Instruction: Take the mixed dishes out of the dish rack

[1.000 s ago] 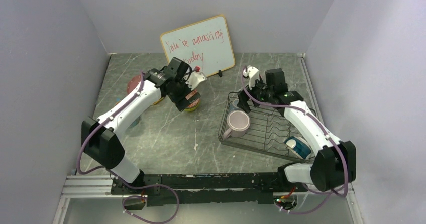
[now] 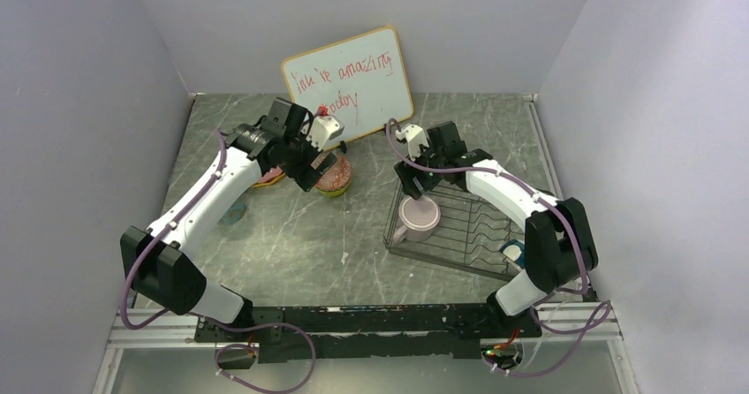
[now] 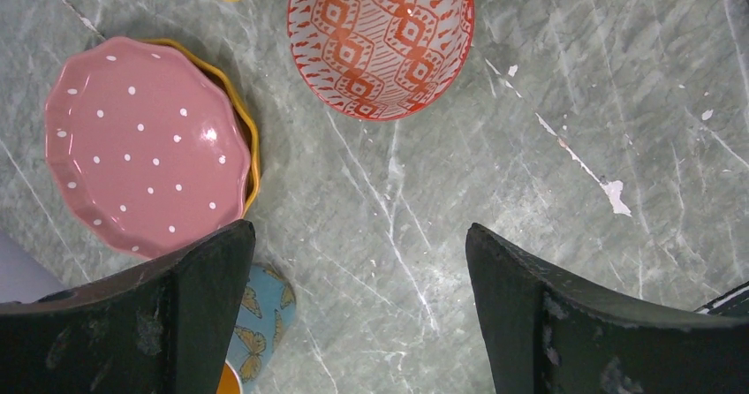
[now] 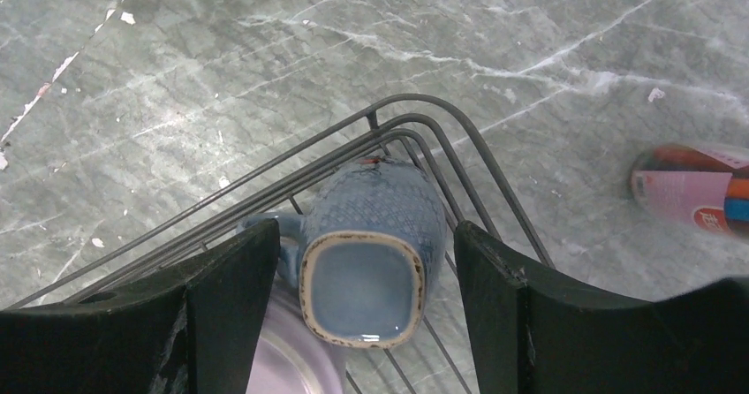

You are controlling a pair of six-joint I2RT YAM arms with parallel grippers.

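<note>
The wire dish rack (image 2: pixel 468 235) on the right holds a pale mug (image 2: pixel 419 216) and, in its far corner, a blue-grey square mug (image 4: pixel 360 279). My right gripper (image 2: pixel 413 180) is over that blue mug, fingers part open around it in the right wrist view; whether they touch it is unclear. My left gripper (image 2: pixel 313 169) stands open above the worktop, empty. Below it lie a red patterned bowl (image 3: pixel 380 36), a pink dotted plate (image 3: pixel 146 147) on a yellow one, and a blue butterfly-pattern piece (image 3: pixel 265 314), partly hidden by a finger.
A whiteboard (image 2: pixel 344 80) leans at the back. A teal item (image 2: pixel 515 253) lies at the rack's near right. Walls close in both sides. The middle front of the worktop (image 2: pixel 318 261) is clear.
My right gripper has moved left over the rack's far-left corner, covering the blue mug in the top view. My left gripper has shifted left and slightly up, away from the middle.
</note>
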